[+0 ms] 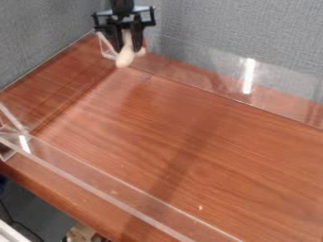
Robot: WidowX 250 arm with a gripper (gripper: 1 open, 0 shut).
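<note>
My black gripper (124, 34) hangs at the top of the view over the far left corner of the wooden table (177, 151). It is shut on a pale, elongated object (125, 54) that points downward beneath it. Small reddish bits show behind the object, too small and hidden to tell what they are.
Clear plastic walls (248, 76) edge the table along the back and left, with grey fabric panels behind. The middle and right of the table are bare. A dark gap with some clutter lies beyond the lower-left edge.
</note>
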